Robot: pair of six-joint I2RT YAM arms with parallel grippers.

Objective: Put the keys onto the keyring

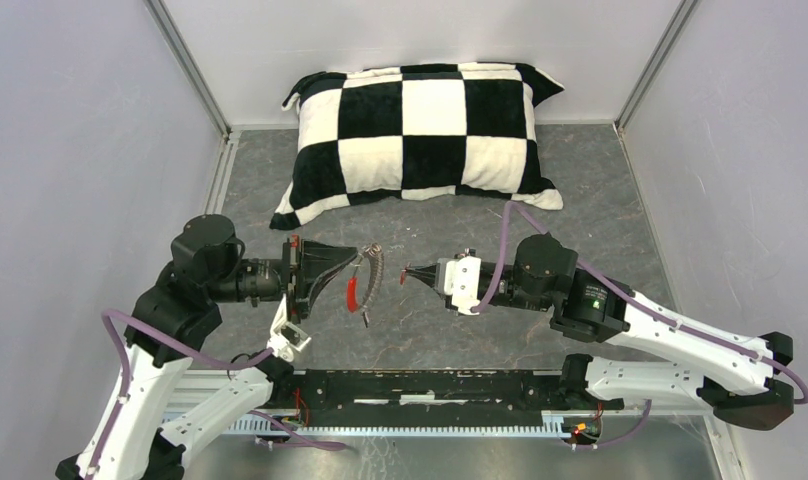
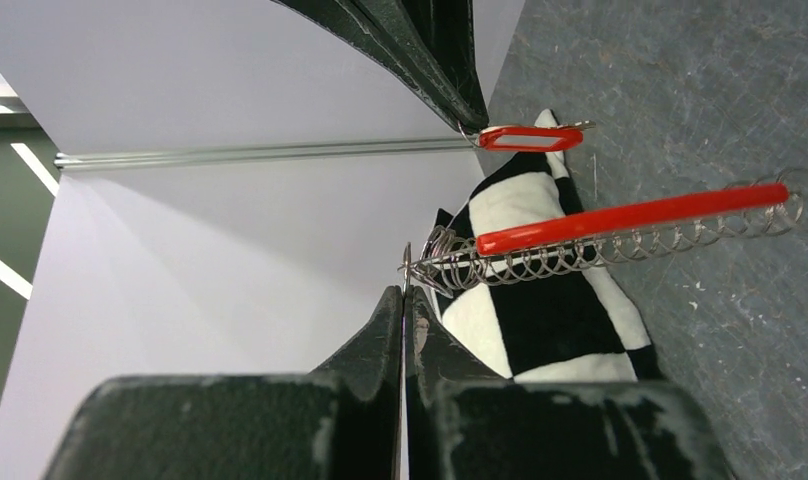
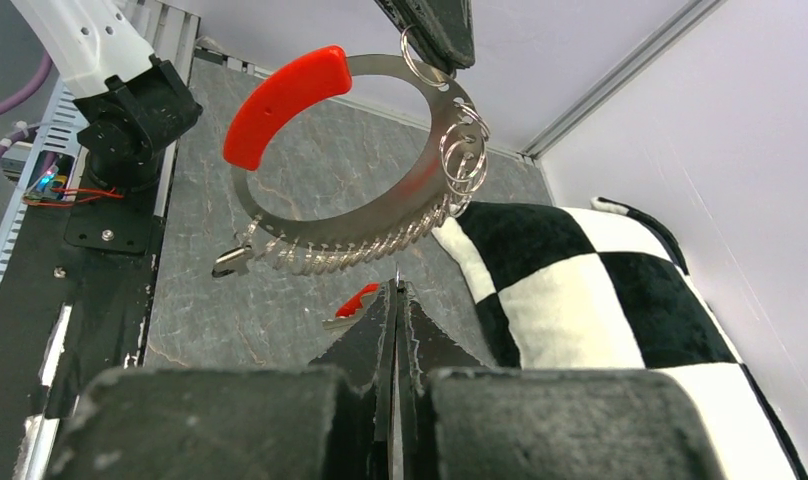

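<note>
My left gripper (image 1: pixel 354 250) is shut on the keyring (image 2: pixel 630 215), a curved metal band with a red grip and many small rings, hanging from its fingertips (image 2: pixel 394 310). My right gripper (image 1: pixel 410 270), a short way right of it, is shut on a small key with a red tag (image 2: pixel 530 139), seen beyond the keyring in the left wrist view. In the right wrist view the red tag (image 3: pixel 355 300) shows just behind the fingertips, below the band's row of rings. The two are apart.
A black-and-white checked cushion (image 1: pixel 433 135) lies along the back wall. The grey floor (image 1: pixel 450 350) around and below the grippers is clear. White walls (image 1: pixel 730 170) enclose the space on the sides and back.
</note>
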